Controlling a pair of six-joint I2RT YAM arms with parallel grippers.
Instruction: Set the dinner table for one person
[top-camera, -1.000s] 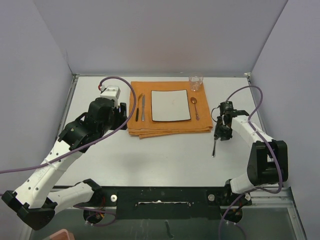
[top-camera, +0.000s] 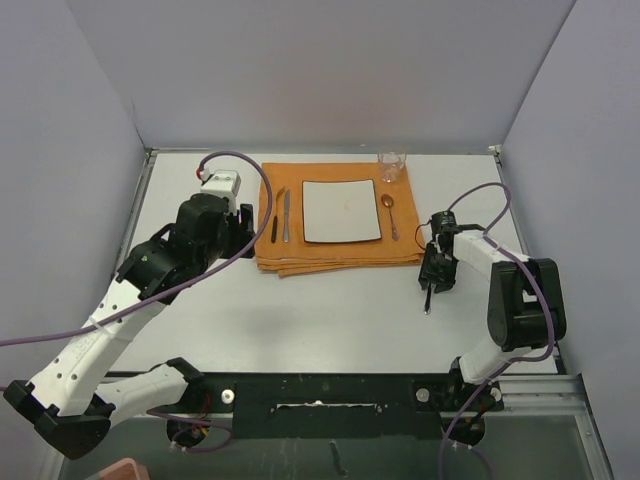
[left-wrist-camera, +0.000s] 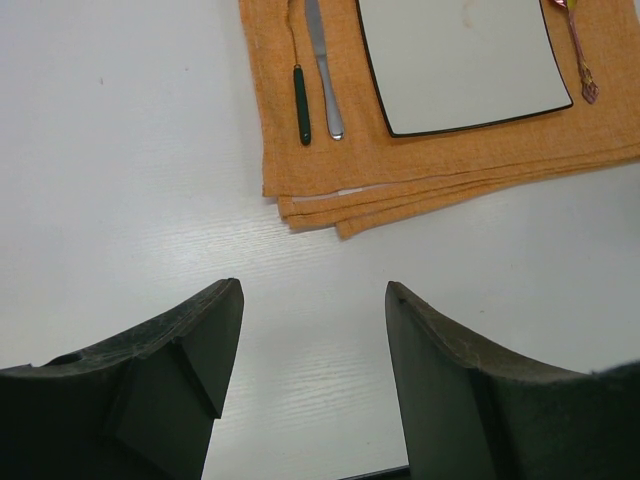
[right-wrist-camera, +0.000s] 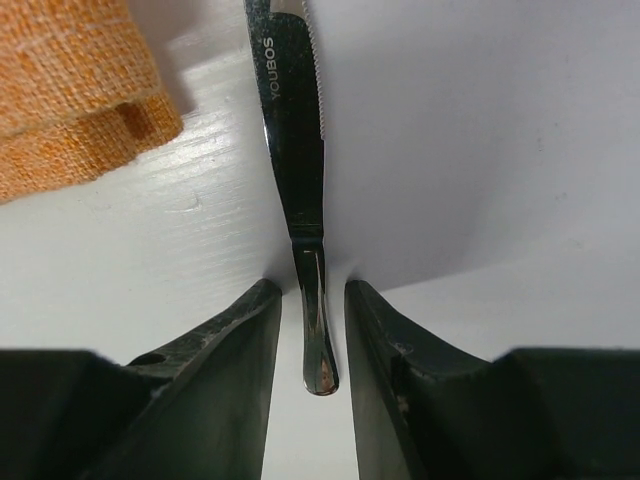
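Note:
An orange placemat holds a white square plate, a knife and a dark-handled utensil left of it, and a spoon right of it. A glass stands at the back right. My left gripper hangs open at the mat's left, empty. My right gripper is open around the narrow end of a dark knife lying on the bare table beside the mat's right corner, one finger on each side.
The front middle of the white table is clear. Side walls bound the workspace, and purple cables loop over both arms.
My right gripper has moved slightly toward the front and left, coming down over the dark knife. The left arm and the placemat setting look unchanged.

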